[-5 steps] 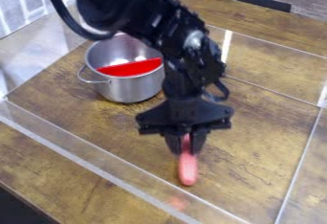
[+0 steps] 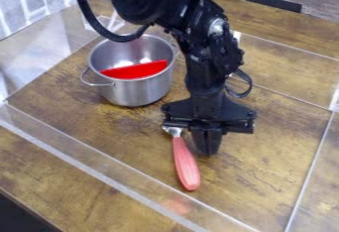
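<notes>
A pink-handled utensil (image 2: 185,165) lies on the wooden table (image 2: 86,176), its silver end reaching under my black gripper (image 2: 201,137). The gripper is low over the table at the utensil's upper end. Its fingertips show below its dark body, just to the right of the utensil, so it does not hold the utensil.
A steel pot (image 2: 133,90) with a red item (image 2: 133,70) inside stands to the upper left of the gripper. The table is bare to the right and at the front left. A clear strip runs along the front.
The arm has moved back, away from the front edge, and uncovered more of the utensil, which now lies further left than a second ago.
</notes>
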